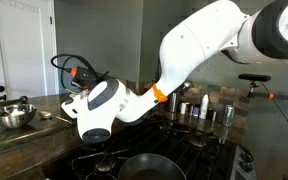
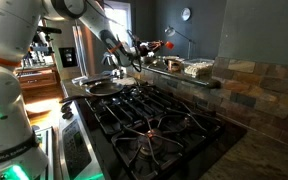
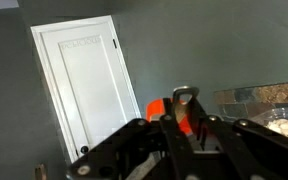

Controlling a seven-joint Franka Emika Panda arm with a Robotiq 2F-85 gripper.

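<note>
My gripper is shut on an orange-red object (image 3: 184, 112) with a metal loop at its end; the rest of that object is hard to make out. In exterior view 1 the gripper (image 1: 81, 75) is raised above the counter, small and partly hidden by a black cable. A bit of orange-red (image 1: 73, 71) shows there. From the far side, the second exterior view shows the orange-red object (image 2: 169, 44) held up in the air, with a small round shape (image 2: 186, 14) above it.
Below the arm is a gas stove (image 2: 154, 125) with a black pan (image 1: 151, 167) on it. A metal bowl (image 1: 14, 117) stands on the left counter. Bottles and jars (image 1: 204, 107) line the back. A clear container of pale round items (image 3: 287, 128) is at right in the wrist view.
</note>
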